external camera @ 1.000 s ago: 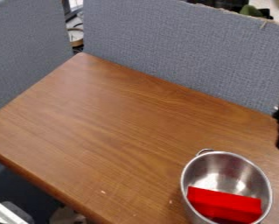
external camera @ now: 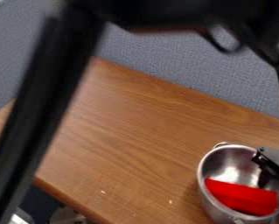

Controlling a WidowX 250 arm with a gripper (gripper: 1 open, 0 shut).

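Note:
A steel pot (external camera: pixel 222 160) stands at the lower right of the table, with a red block (external camera: pixel 242 197) lying inside it. The gripper (external camera: pixel 270 166) reaches in from the right at the pot's right rim, above the red block; whether it touches either cannot be told, nor how far its fingers are open. Large dark, blurred parts, likely of the arm, cross the top and left of the view.
Grey padded panels (external camera: pixel 183 66) border the table at the back and left. The middle and left of the wooden tabletop are clear, apart from small specks.
The gripper has moved left from the right edge to the pot, and dark arm parts now cover much of the top and left. The pot appears shifted slightly right.

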